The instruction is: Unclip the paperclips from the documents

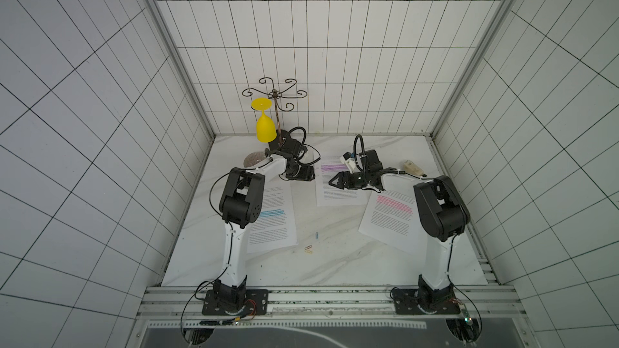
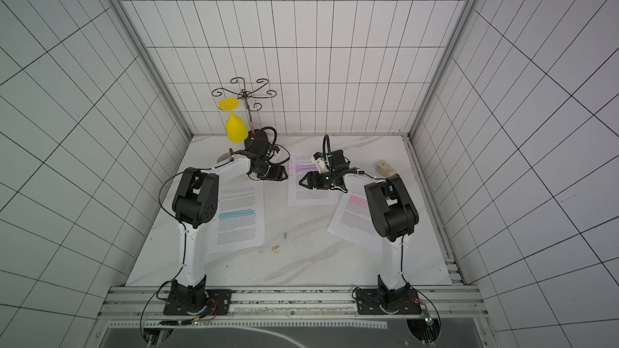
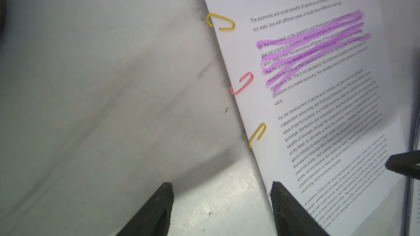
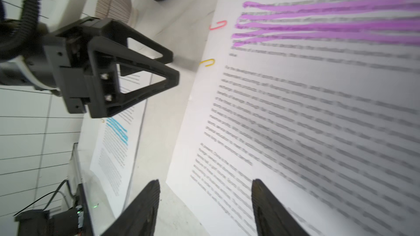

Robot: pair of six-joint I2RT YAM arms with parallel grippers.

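The middle document (image 3: 332, 100) with purple highlighting has an upper yellow paperclip (image 3: 221, 21), a pink paperclip (image 3: 242, 83) and a lower yellow paperclip (image 3: 257, 133) along its left edge. My left gripper is open beside that edge, fingers empty, below the clips in the left wrist view. My right gripper is open over the same document, with nothing between its fingers. Side documents lie left (image 1: 270, 235) with blue highlighting and right (image 1: 387, 222) with pink. Several loose paperclips (image 1: 308, 248) lie on the front middle of the table.
A yellow cup (image 1: 265, 127) hangs upside down on a metal stand (image 1: 274, 94) at the back left. A small beige object (image 1: 414, 169) sits at the right. Tiled walls border the table; its front middle is mostly clear.
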